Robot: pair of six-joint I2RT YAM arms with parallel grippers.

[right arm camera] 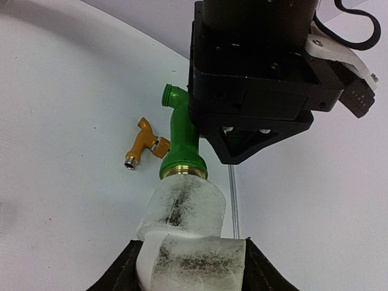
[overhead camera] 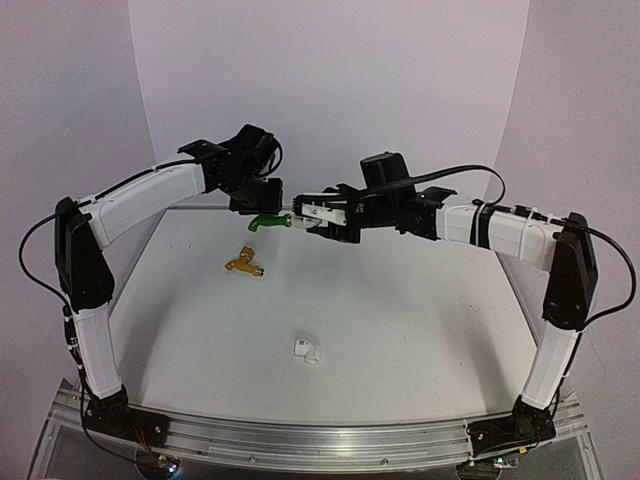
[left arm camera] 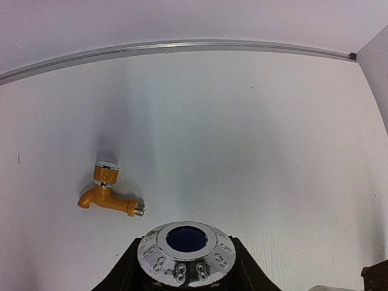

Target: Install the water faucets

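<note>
The green faucet (overhead camera: 268,221) hangs level above the table's far side, its chrome-topped handle (left arm camera: 187,250) between the fingers of my left gripper (overhead camera: 256,207), which is shut on it. My right gripper (overhead camera: 330,215) is shut on a white pipe fitting (right arm camera: 187,206). In the right wrist view the faucet's brass end (right arm camera: 183,171) meets the fitting's mouth; a brass band still shows, and how deep the rest sits is hidden. An orange faucet (left arm camera: 107,194) lies on the table. Another white fitting (overhead camera: 308,350) rests near the front middle.
Most of the white table (overhead camera: 400,320) is bare. A metal rail (left arm camera: 194,43) runs along its back edge below the wall. Both grippers are close together at the far side, with the left gripper's black housing (right arm camera: 254,91) just beyond the fitting.
</note>
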